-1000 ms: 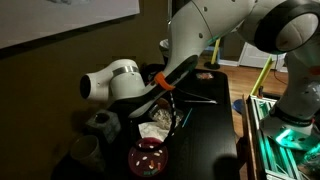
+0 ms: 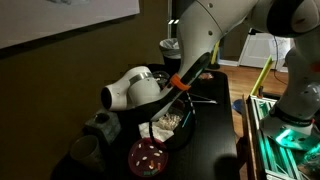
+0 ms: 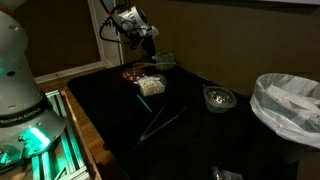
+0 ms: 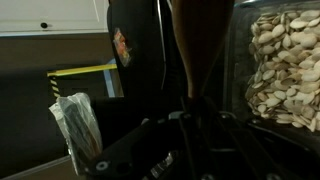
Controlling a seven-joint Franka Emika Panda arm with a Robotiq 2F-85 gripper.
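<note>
In the wrist view a smooth brown, elongated object (image 4: 197,38) rises from between the fingers of my gripper, which is shut on it. What the object is, I cannot tell; its top runs out of the picture. A clear container of pale seeds (image 4: 290,68) lies just to the right of it in that view. In exterior view 1 the arm (image 2: 145,92) reaches over the dark table near the seed container (image 2: 166,121), and the fingertips are too dark to make out.
A dark red bowl (image 2: 148,158) stands near the seeds. A clear bowl (image 3: 219,98) and a bin with a white liner (image 3: 288,104) are farther right in exterior view 2. Dark tongs (image 3: 160,124) and a blue stick (image 3: 144,102) lie on the table.
The arm's white wrist section has shifted right and slightly down in exterior view 1. The red bowl and the seed container have stayed in place.
</note>
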